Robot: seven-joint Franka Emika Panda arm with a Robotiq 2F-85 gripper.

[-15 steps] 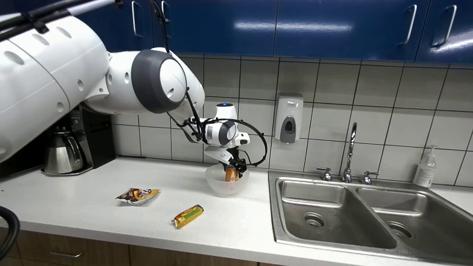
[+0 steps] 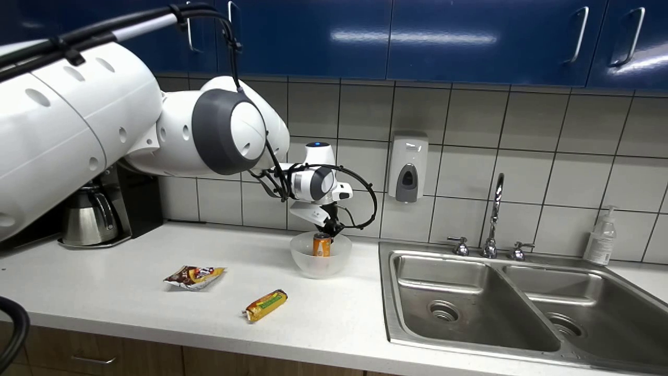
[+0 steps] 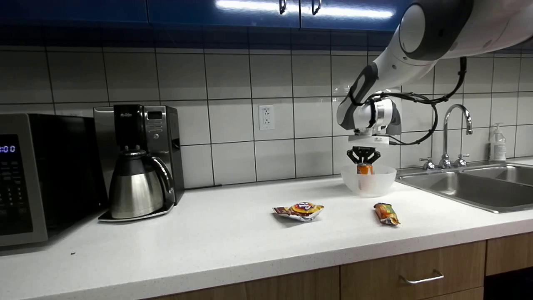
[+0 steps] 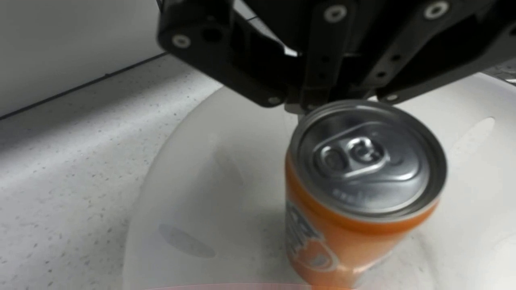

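An orange soda can [image 4: 329, 237] with a silver lid [image 4: 370, 159] stands inside a translucent white bowl [image 4: 193, 193]. The bowl [image 2: 303, 263] rests on the counter left of the sink, near the back wall. Just behind the can's top in the wrist view is my black gripper, its fingers drawn together; the can's rim partly covers their tips. It is shut, and nothing shows between the fingers. From the second exterior view, the gripper [image 3: 366, 161] hangs over the bowl, pointing down, with the can [image 3: 364, 169] just under it.
Two snack packets lie on the counter: a brown-and-yellow bag [image 2: 194, 276] and a yellow wrapped bar [image 2: 265, 304] in front of the bowl. The steel sink [image 2: 438, 301] is at the right. A coffee maker [image 3: 175, 145] and microwave [image 3: 55, 170] stand left. Open counter lies between.
My gripper has risen a little and sits higher beside the can's top, instead of around its upper part. The can now appears slightly further left in the bowl. The packets have stayed put.
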